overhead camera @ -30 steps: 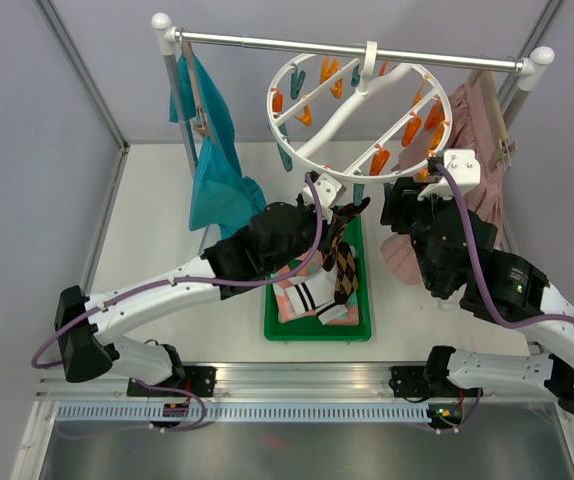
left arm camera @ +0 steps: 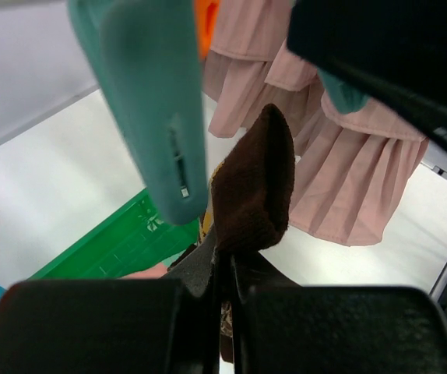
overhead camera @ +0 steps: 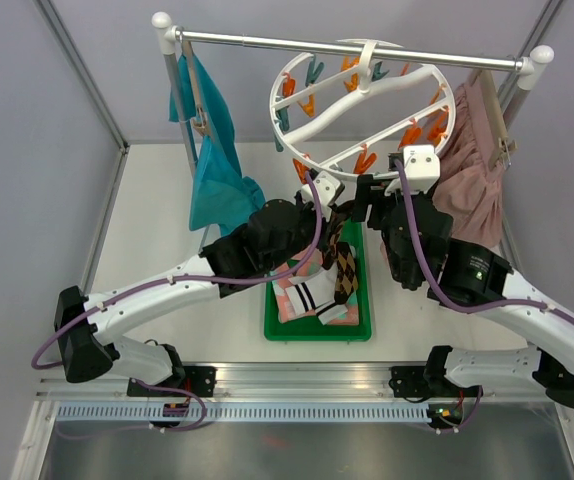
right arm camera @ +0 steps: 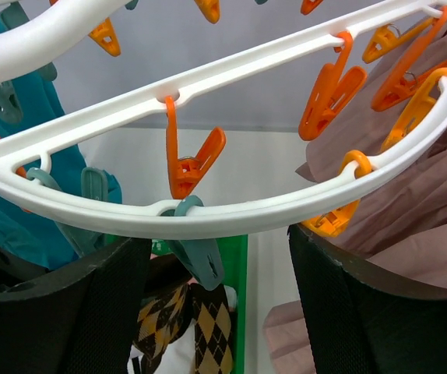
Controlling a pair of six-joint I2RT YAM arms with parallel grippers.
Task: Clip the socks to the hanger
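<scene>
The dark brown and tan argyle sock (left arm camera: pixel 247 195) is pinched in my left gripper, its brown end standing up above the fingers. The white round hanger (right arm camera: pixel 286 219) carries orange and teal clips. One teal clip (right arm camera: pixel 202 261) hangs from its near rim, close beside the sock's brown end; whether they touch I cannot tell. My right gripper is open, a finger on either side of that clip. In the top view, both grippers meet under the hanger's front rim, hiding the clip. The sock's argyle part (overhead camera: pixel 345 275) dangles over the green bin.
The green bin (overhead camera: pixel 270 330) holds more socks (overhead camera: pixel 312 293). A teal cloth (overhead camera: pixel 225 190) hangs at the left of the frame, a pink cloth (overhead camera: pixel 472 150) at the right. The metal bar (overhead camera: pixel 267 43) crosses above the hanger.
My right gripper has moved left, toward the left gripper. The hanger has turned, its front clips shifting left and its back clips right. The left arm and sock look unmoved.
</scene>
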